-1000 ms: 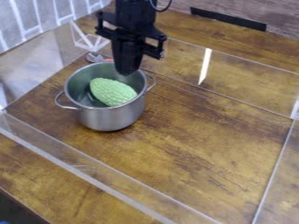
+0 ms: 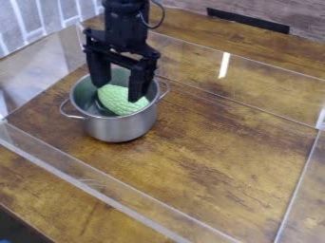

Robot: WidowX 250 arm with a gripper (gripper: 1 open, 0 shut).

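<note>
A black robot gripper [image 2: 121,71] hangs over a silver metal pot [image 2: 114,125] with two side handles, its two fingers apart and pointing down at the pot's mouth, one toward each side. Inside the pot lies a green, textured oblong object [image 2: 122,99], partly hidden by the gripper and the pot wall. The gripper is open; whether its fingers touch the green object cannot be told from this view.
The wooden tabletop [image 2: 222,161] is clear to the right and in front of the pot. Transparent panels or edges run along the left and right sides.
The gripper has come down and moved left, from above the pot's right back to over the green object in the pot. The pot looks unmoved.
</note>
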